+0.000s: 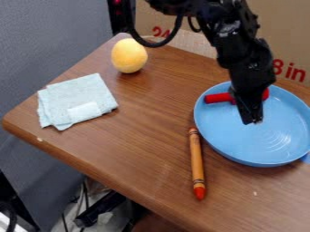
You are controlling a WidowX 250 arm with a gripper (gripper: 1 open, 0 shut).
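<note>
My black gripper [249, 107] hangs over the blue plate [248, 140] at the right, reaching down beside a red object [218, 98] on the plate's back part, which it partly hides. Whether its fingers are open or shut, or touch the red object, I cannot tell. An orange crayon [197, 163] lies just left of the plate, pointing toward the front.
A yellow ball-like object [129, 56] sits at the back left of the wooden table [121, 145]. A folded pale cloth [75, 101] lies on the left. A cardboard box [285, 36] stands behind. The table's middle is clear.
</note>
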